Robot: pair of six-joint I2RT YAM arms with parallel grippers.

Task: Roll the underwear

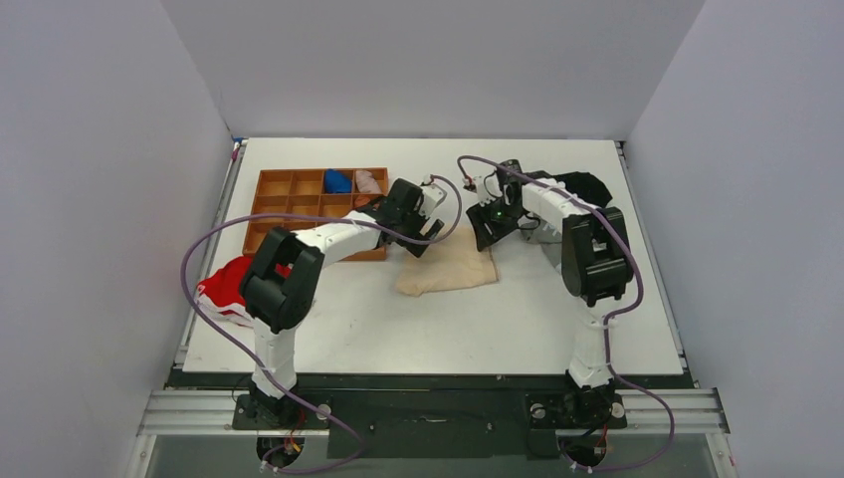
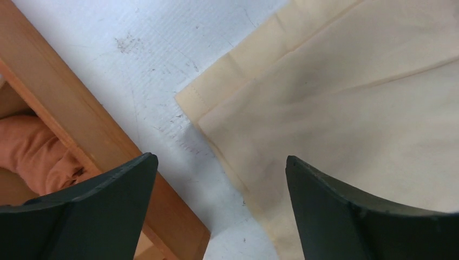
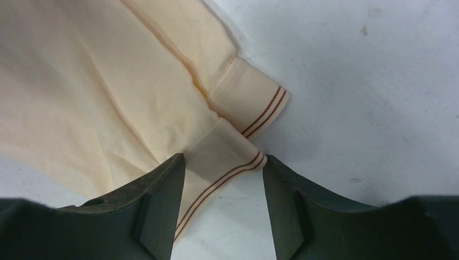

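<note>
The cream underwear (image 1: 448,269) lies flattened on the white table, its far corners partly hidden beneath the grippers in the top view. My left gripper is open above the cloth's left corner, with no fabric pinched between its fingers. One left finger overlaps the underwear (image 2: 325,130) in its wrist view; the other overlaps the box edge. At the opposite corner, my right gripper is open, its fingers on either side of a striped hem of the underwear (image 3: 216,146). The hem's tip touches or nearly touches one finger (image 3: 279,173).
A brown compartment box (image 1: 284,204) stands close on the left, holding a blue cloth (image 1: 336,182) and others. Red cloth (image 1: 229,284) lies at the left edge, dark and grey garments (image 1: 582,187) at the right. The front of the table is clear.
</note>
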